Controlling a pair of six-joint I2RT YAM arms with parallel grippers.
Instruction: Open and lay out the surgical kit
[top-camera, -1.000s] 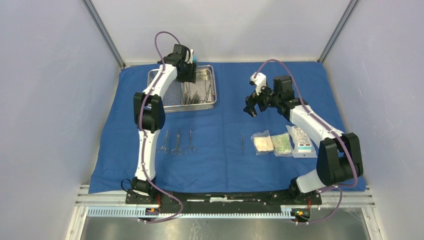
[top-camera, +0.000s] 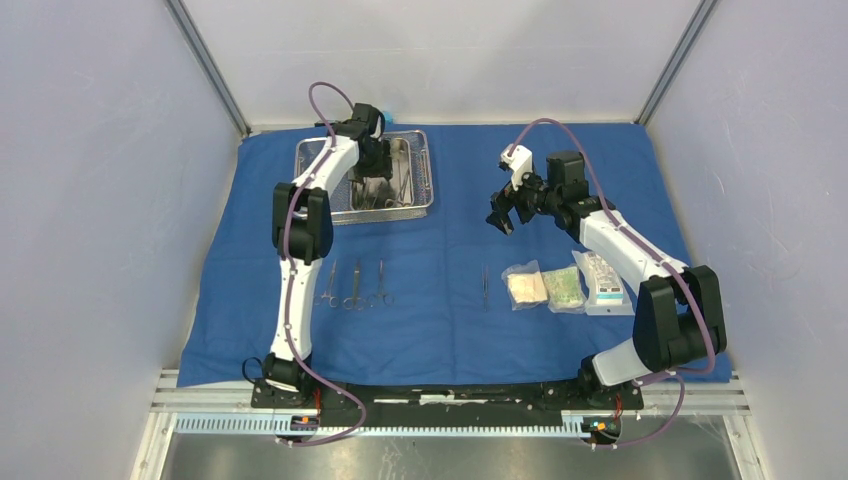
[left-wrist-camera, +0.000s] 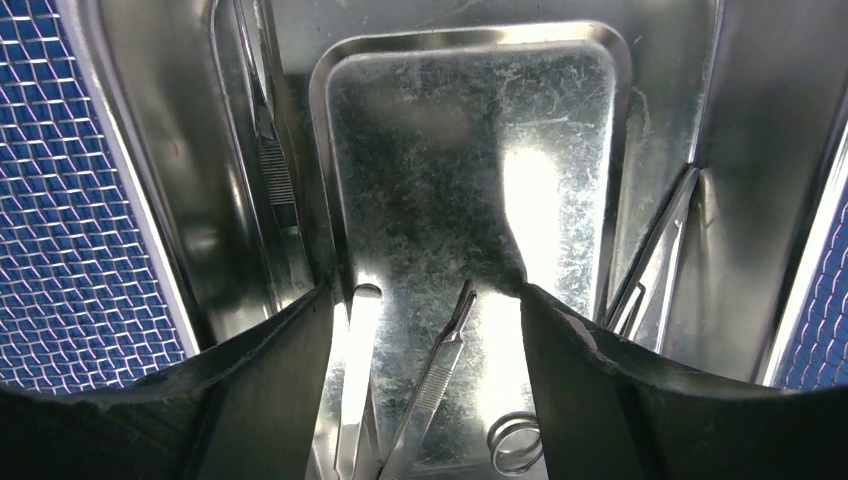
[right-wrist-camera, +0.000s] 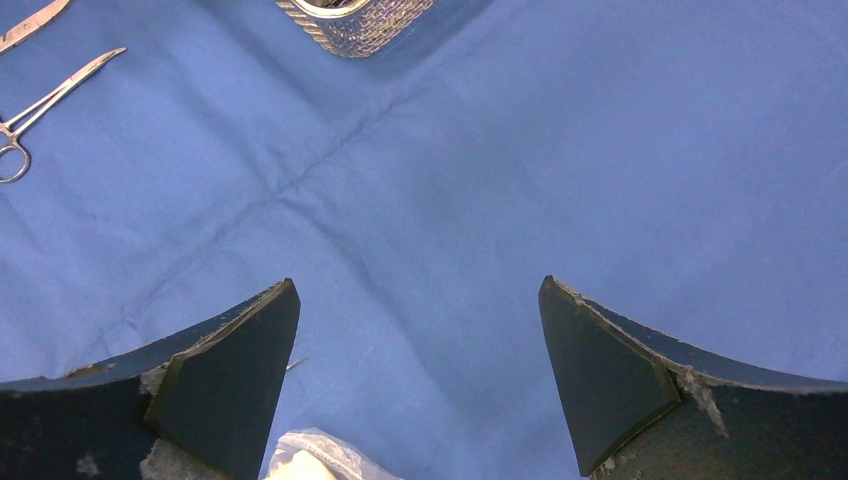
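A metal tray (left-wrist-camera: 430, 120) with several steel instruments sits inside a wire mesh basket (top-camera: 428, 188) at the back left. Over it, my left gripper is open. In the left wrist view a scalpel handle (left-wrist-camera: 432, 385) and a flat-ended instrument (left-wrist-camera: 360, 370) lie low between its fingers, not gripped. Tweezers (left-wrist-camera: 275, 175) rest along the tray's left side, and a clamp-like instrument (left-wrist-camera: 655, 265) along its right. My right gripper hangs open and empty above bare cloth. Laid out at front left are several scissor-like instruments (top-camera: 356, 285).
On the blue cloth (top-camera: 430, 330), a thin instrument (top-camera: 486, 285) lies near the middle. To its right are a bag of cream gauze (top-camera: 525, 287), a bag of green material (top-camera: 564, 289) and a white package (top-camera: 604, 285). The cloth's front middle is clear.
My left arm has come forward and apparently lower over the tray, covering more of its instruments. The right arm and the things laid on the cloth have stayed still.
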